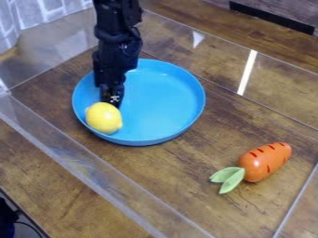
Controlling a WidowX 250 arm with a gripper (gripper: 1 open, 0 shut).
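Note:
A yellow lemon-like object [103,118] lies in a blue plate [168,112], at its front left. My black gripper [110,91] reaches down from the top of the view into the left part of the plate, just behind the yellow object. Its fingertips are dark and small, so I cannot tell how far apart they stand.
An orange toy carrot [263,162] with green leaves lies on the wooden table at the right front. A clear plastic edge runs along the left. The back right of the table is free.

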